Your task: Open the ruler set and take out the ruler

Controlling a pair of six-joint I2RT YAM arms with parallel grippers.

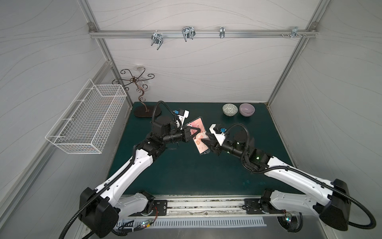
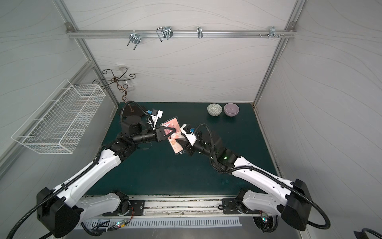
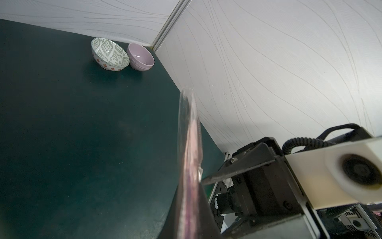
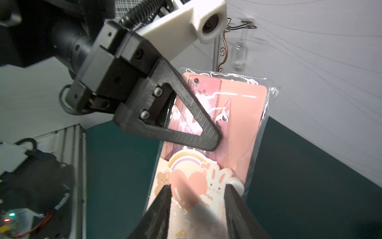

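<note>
A pink ruler set (image 4: pixel 242 107) in a clear sleeve hangs in the air between my arms, showing translucent rulers, a rainbow, bear and rabbit. My left gripper (image 1: pixel 197 130) is shut on it at its upper part. In the left wrist view the set (image 3: pixel 189 151) is edge-on, hiding much of the fingers. My right gripper is open, its fingertips at the set's lower, decorated part; whether they touch it I cannot tell.
Two bowls (image 1: pixel 229 110) (image 1: pixel 246 110) stand at the back right of the green table (image 1: pixel 187 175). A metal stand (image 1: pixel 147 112) is back left; a wire basket (image 1: pixel 87 119) hangs on the left wall. The front table is clear.
</note>
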